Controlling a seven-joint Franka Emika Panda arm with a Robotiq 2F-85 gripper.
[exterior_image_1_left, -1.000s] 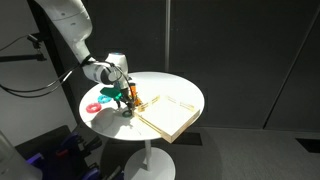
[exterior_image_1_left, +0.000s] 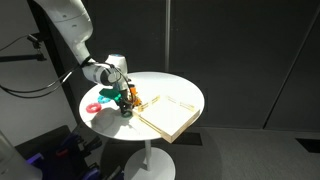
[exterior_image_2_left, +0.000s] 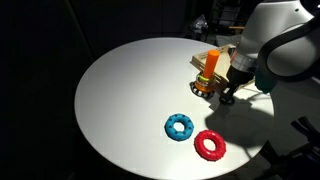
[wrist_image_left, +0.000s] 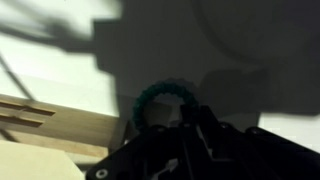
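A dark teal ring (wrist_image_left: 150, 98) lies on the white table beside the wooden box, seen under the gripper in the wrist view. My gripper is down at the ring's right side, its dark fingertips overlapping the rim. In exterior view 1 the gripper (exterior_image_1_left: 127, 106) stands right over the teal ring (exterior_image_1_left: 126, 114). From the other side, the gripper (exterior_image_2_left: 227, 96) points down close to the tabletop. Shadow hides the gap between the fingers, and whether they grip the rim does not show.
An orange post (exterior_image_2_left: 211, 64) with yellow and dark rings at its base stands close beside the arm. A blue ring (exterior_image_2_left: 179, 126) and a red ring (exterior_image_2_left: 210, 145) lie on the table (exterior_image_2_left: 130, 100). The shallow wooden box (exterior_image_1_left: 168, 116) borders the gripper's other side.
Over the last second my gripper has come down a little toward the teal ring. The ring, the post and the box look unmoved.
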